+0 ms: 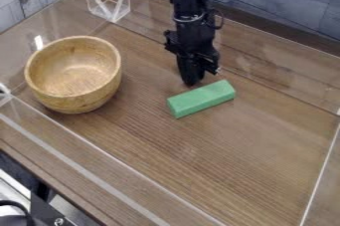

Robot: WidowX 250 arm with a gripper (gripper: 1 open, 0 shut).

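Note:
The black arm reaches down from the top centre of the camera view, its gripper low over the wooden table near the middle, just behind a green rectangular block. The gripper is shut, and nothing shows between its fingers, though its tips are dark and hard to make out. The green block lies flat at a slant, apart from any container.
A tan bowl sits on the left of the table. A clear plastic object is at the back left. The right side and the front of the table are clear.

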